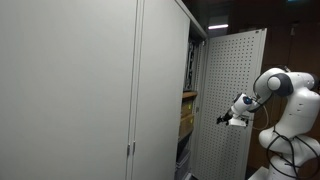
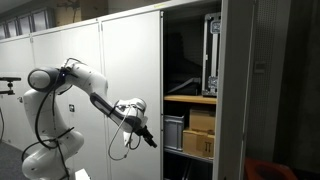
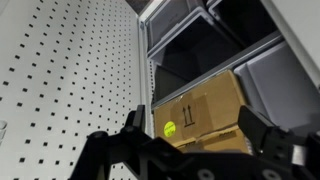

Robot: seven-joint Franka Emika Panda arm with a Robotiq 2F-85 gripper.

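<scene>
My gripper stands open, with nothing held between its dark fingers, in the wrist view. Beyond it are brown cardboard boxes [image 3: 200, 107], one with a yellow-green round sticker, inside a tall cabinet. In exterior view 2 the gripper [image 2: 150, 140] hangs in front of a pale cabinet door [image 2: 130, 70], left of the opening. Exterior view 1 has the gripper [image 1: 223, 120] near the perforated inside of an open door [image 1: 228, 75], apart from the boxes [image 1: 187, 115].
A wooden shelf [image 2: 190, 99] crosses the cabinet above the cardboard boxes [image 2: 201, 132]. Beside them sits a grey bin [image 2: 173, 130]. A silver-edged black case [image 2: 211, 55] stands on the shelf. The perforated door [image 3: 60, 100] fills the wrist view's left side.
</scene>
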